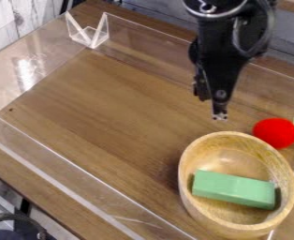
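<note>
My black gripper (218,97) hangs over the back right of the wooden table, its fingers close together and shut, with nothing visible between them. Below it to the right lies a red object (276,132) with a green part at its right. In front sits a wooden bowl (202,153) holding a green block (233,189).
The table's middle and left (94,112) are bare. Clear plastic strips run along the edges, with a clear bracket (90,33) at the back left. A pale plank wall stands at the far left.
</note>
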